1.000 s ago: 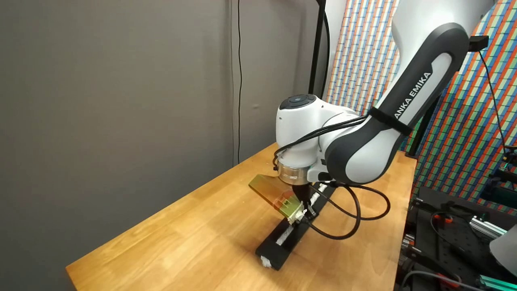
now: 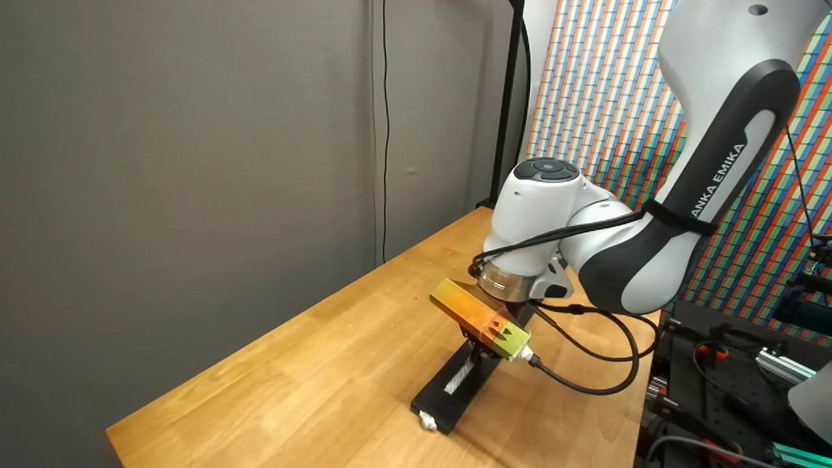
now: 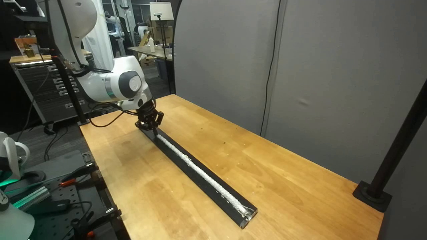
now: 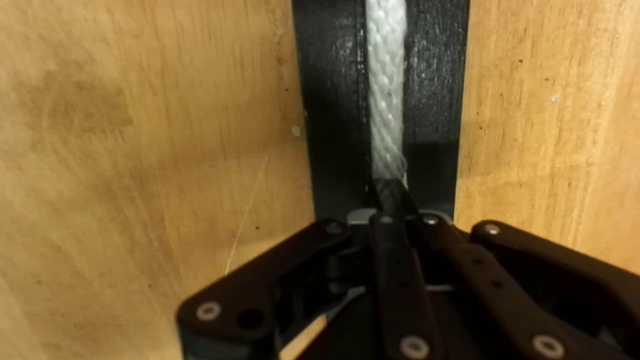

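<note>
My gripper (image 3: 154, 130) is shut and points down at one end part of a long black bar (image 3: 192, 182). A white braided rope (image 3: 198, 171) lies straight along the groove in the bar's middle. In the wrist view the fingertips sit over the rope (image 4: 387, 90), in line with it; whether they press on it cannot be told. Past that point the rope is hidden by the fingers (image 4: 393, 246). In exterior view 1 the bar's near end (image 2: 441, 409) shows, with a frayed white bit of rope (image 2: 427, 420) at its tip, while the wrist camera's casing covers the fingers.
Bare wooden table (image 3: 304, 188) lies on both sides of the bar. A grey wall (image 3: 320, 88) borders one long side. At the table's corner stands a black post (image 3: 394, 148). Black cables (image 2: 589, 390) loop beside the wrist. Equipment (image 2: 725, 405) stands off the table's other edge.
In exterior view 1 the arm has shifted to the right, looks about the same size, and the wrist is turned a little. The bar lies in the same place.
</note>
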